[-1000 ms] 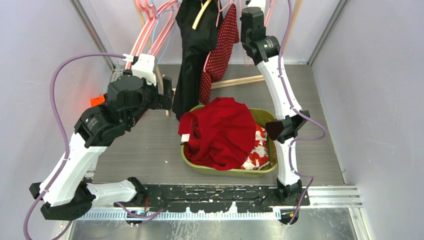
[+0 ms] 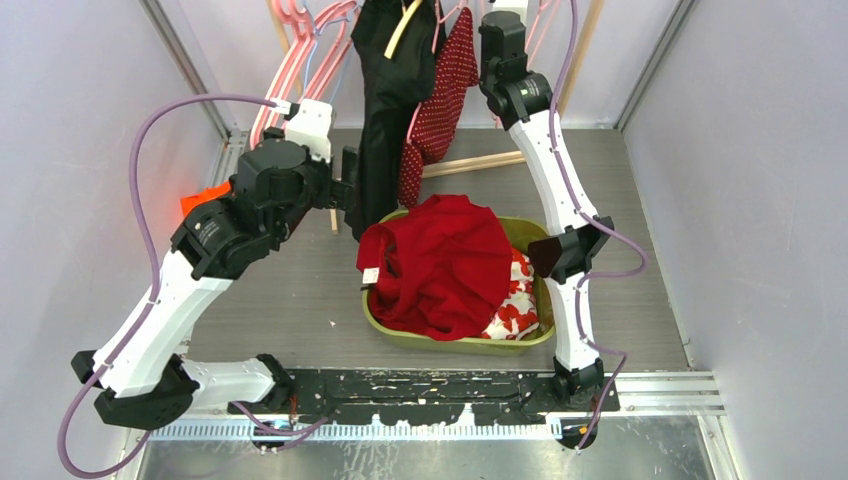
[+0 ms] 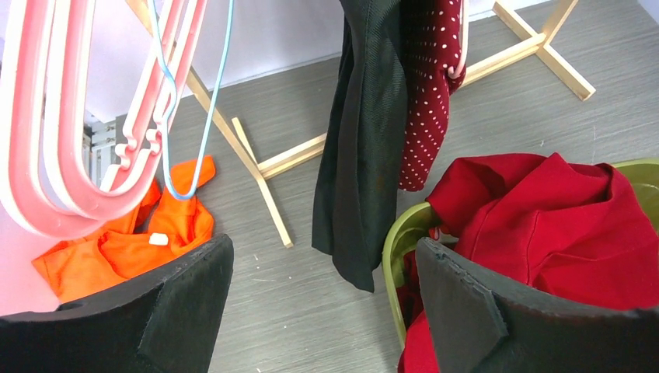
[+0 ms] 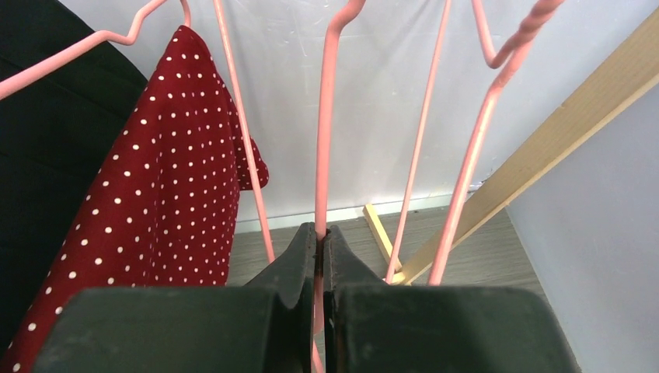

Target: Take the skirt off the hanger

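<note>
A black garment (image 2: pixel 385 120) and a red polka-dot garment (image 2: pixel 440 95) hang at the back centre, the dotted one over a pink hanger. My left gripper is open, facing the black garment's lower part (image 3: pixel 353 171), with nothing between its fingers. At the upper right my right gripper is shut on a pink hanger (image 4: pixel 325 116), right of the dotted cloth.
A green basket (image 2: pixel 420 340) holds red cloth and floral fabric. Empty hangers (image 3: pixel 62 140) cluster at the left above orange cloth (image 3: pixel 132 256). Wooden rack feet (image 2: pixel 470 163) rest on the floor.
My left gripper has moved right toward the black garment. The right arm has shifted very slightly left. The garments look unchanged.
</note>
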